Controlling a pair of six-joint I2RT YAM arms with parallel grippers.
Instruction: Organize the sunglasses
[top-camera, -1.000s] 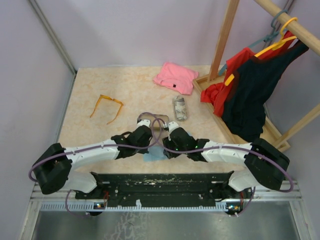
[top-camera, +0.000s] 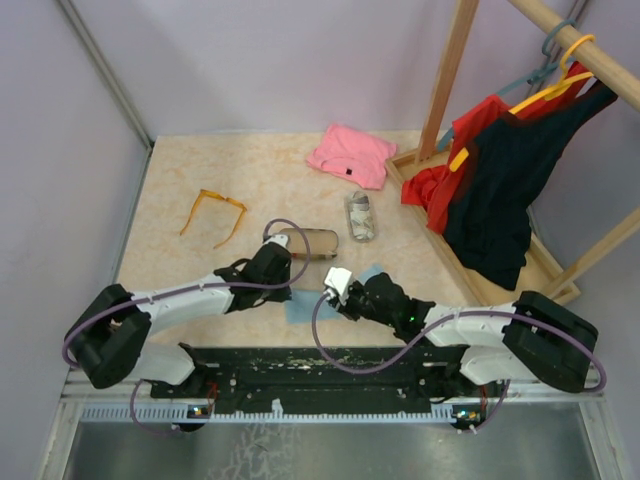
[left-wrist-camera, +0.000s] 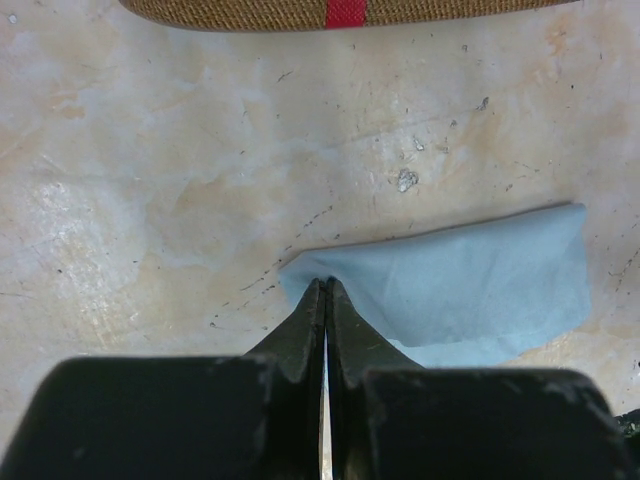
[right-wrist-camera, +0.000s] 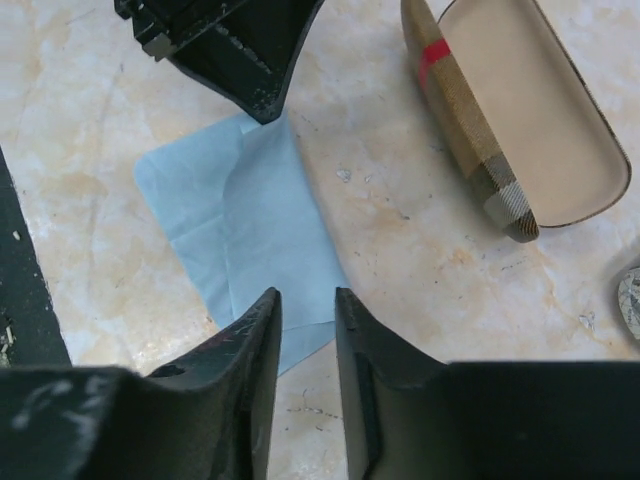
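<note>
Orange-framed sunglasses (top-camera: 222, 198) lie with their arms spread at the left of the table. An open tan case (top-camera: 322, 243) with a woven edge and red stripe (left-wrist-camera: 346, 12) rests near the middle. Just in front of it, a light-blue cloth (right-wrist-camera: 265, 215) lies partly folded. My left gripper is shut with its tips against one cloth corner, where a crease starts; whether cloth is pinched cannot be told. Over the opposite end of the cloth, my right gripper stands part open with nothing between its fingers.
A clear container (top-camera: 360, 216) stands right of the case. Behind is a folded pink garment (top-camera: 350, 155). A wooden rack (top-camera: 440, 85) with red and dark clothes takes up the right side. The table's left rear is mostly clear.
My right gripper has turned and drawn back toward the front. The left gripper has shifted slightly left. More of the cloth shows between them; sunglasses and case have not moved.
</note>
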